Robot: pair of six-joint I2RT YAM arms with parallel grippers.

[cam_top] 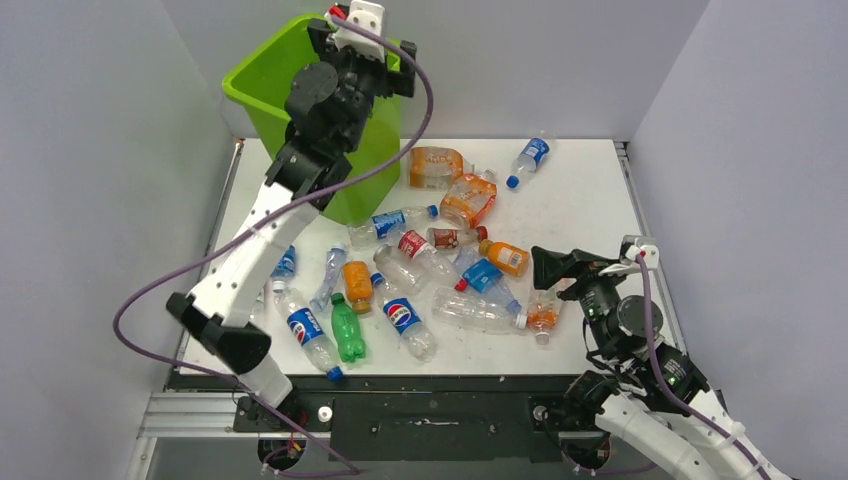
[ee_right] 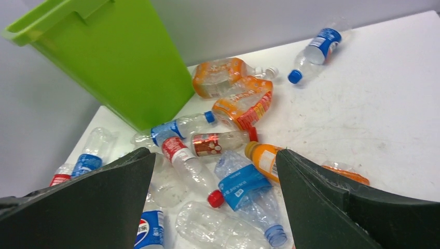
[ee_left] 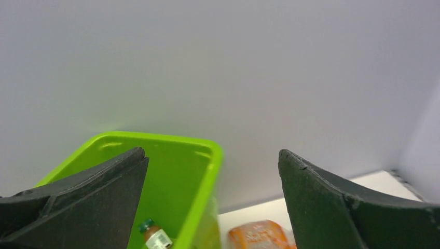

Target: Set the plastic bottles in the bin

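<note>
Over the back right part of the green bin my left gripper stands open, its fingers far apart and empty. A bottle with a dark green cap shows inside the bin in the left wrist view, low between the fingers. My right gripper hovers at the right of the bottle pile, open with nothing held. Close to it lie an orange bottle, a clear blue-label bottle and an orange-label bottle, partly covered by the gripper. A red-capped bottle lies across the pile.
Several more bottles cover the table's middle and left, among them a green bottle and a Pepsi bottle. One blue-capped bottle lies alone at the back. The white table is bare at the back right.
</note>
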